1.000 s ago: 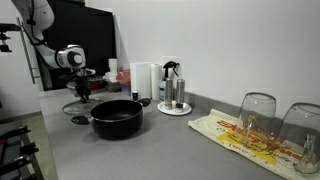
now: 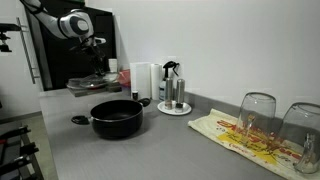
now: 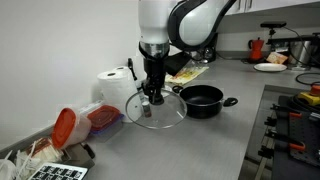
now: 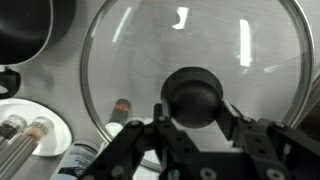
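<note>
A clear glass lid (image 4: 130, 60) with a silver metal rim hangs level in the air. My gripper is shut on the lid's round black knob (image 4: 192, 97). Below and to the right in exterior view 1 stands an open black pot (image 2: 117, 121) with side handles. In that view the lid (image 2: 92, 84) hovers over the table, higher than the pot's rim and left of it. Exterior view 2 has the lid (image 3: 152, 110) in front of and left of the pot (image 3: 207, 106). Only part of the pot (image 4: 28, 28) enters the wrist view's upper left corner.
Bottles (image 2: 180, 92) stand on a white plate (image 2: 174, 110) behind the pot. Paper towel rolls (image 3: 118, 88), a red-lidded container (image 3: 69, 128) and utensils line the back. Upturned glass jars (image 2: 257, 113) rest on a yellow cloth (image 2: 225, 130). The front middle table is clear.
The gripper and lid have risen from near table height and shifted somewhat right in exterior view 1. The lid stays held throughout. The pot has not moved.
</note>
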